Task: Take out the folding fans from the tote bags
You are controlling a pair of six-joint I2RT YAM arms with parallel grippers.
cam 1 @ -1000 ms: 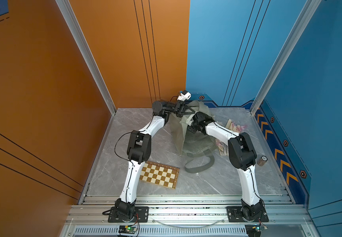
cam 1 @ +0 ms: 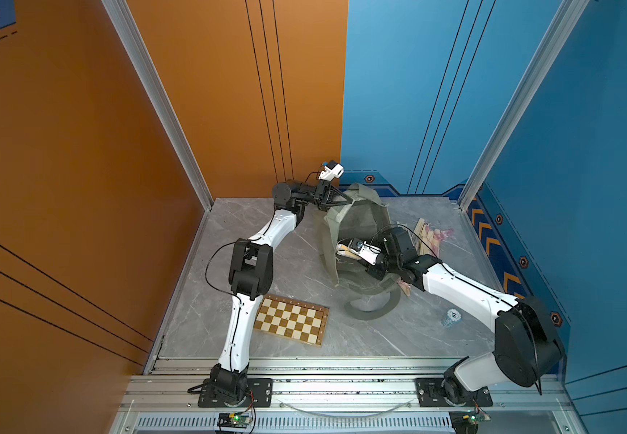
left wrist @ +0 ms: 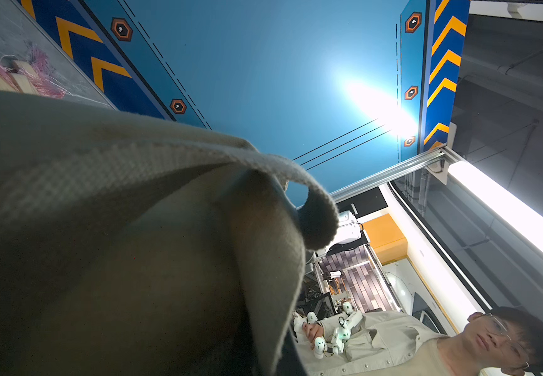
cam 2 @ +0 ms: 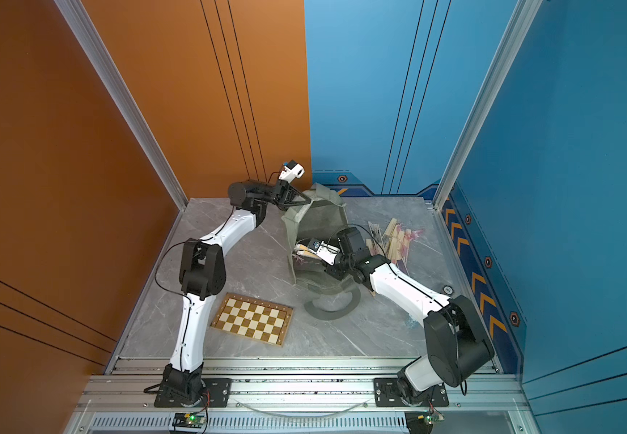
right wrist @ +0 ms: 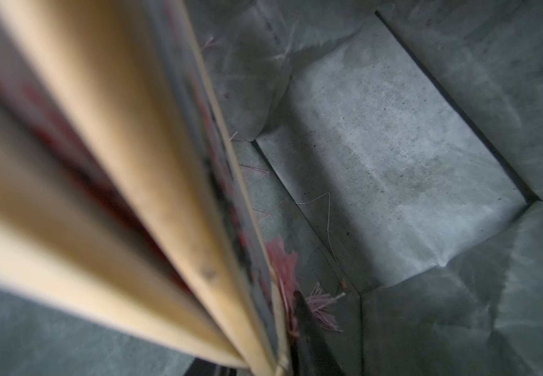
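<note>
A grey-green tote bag lies open at table centre. My left gripper is shut at its upper rim, with the cloth edge filling the lower left wrist view. My right gripper is just inside the bag's mouth, partly hidden, with pale folding fans with red tassels at its fingers. Whether they are firmly held is unclear. The bag's floor beside them shows only loose threads in the right wrist view.
More fans lie right of the bag. A checkered board is at front left; a small round object sits at front right. The back left part of the table is clear.
My right arm has drawn back toward the front right, bringing pale fans into sight at the bag's mouth. The left gripper has shifted slightly left.
</note>
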